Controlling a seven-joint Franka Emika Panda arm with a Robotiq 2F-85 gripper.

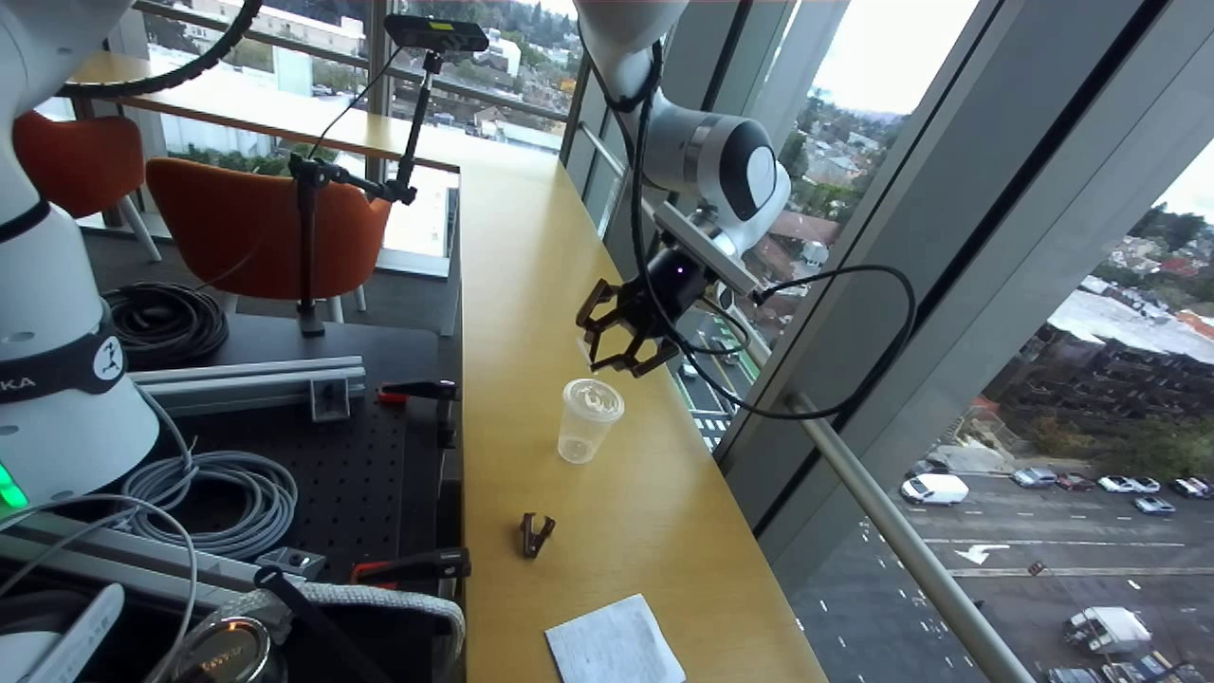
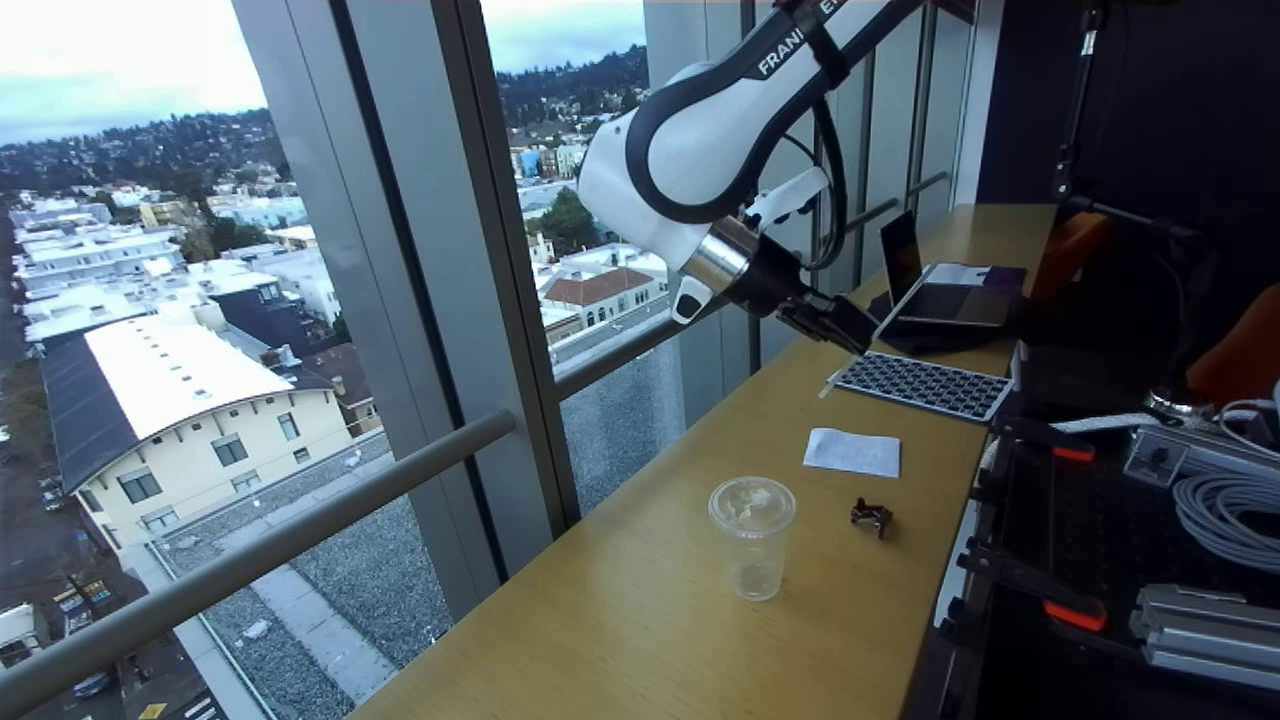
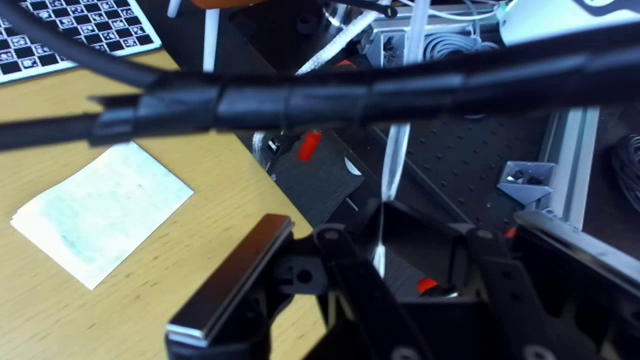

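Note:
My gripper [image 1: 609,340] hangs above the table beyond a clear lidded plastic cup [image 1: 586,423], shut on a thin translucent straw. In the wrist view the straw [image 3: 396,159] runs upward from between the fingers; the black cable crosses in front of it. Exterior view 2 shows the straw [image 2: 849,372] slanting past the fingertips, clear of the tabletop. The cup [image 2: 756,540] is upright, its lid on, and is not touched by the gripper.
A small dark clip-like object [image 1: 535,535] lies near the table's inner edge. Folded white paper [image 1: 615,643] lies beside it. A checkered board [image 2: 924,384] and a laptop [image 2: 954,294] occupy the table further along. Windows and a rail [image 1: 910,546] bound the other side.

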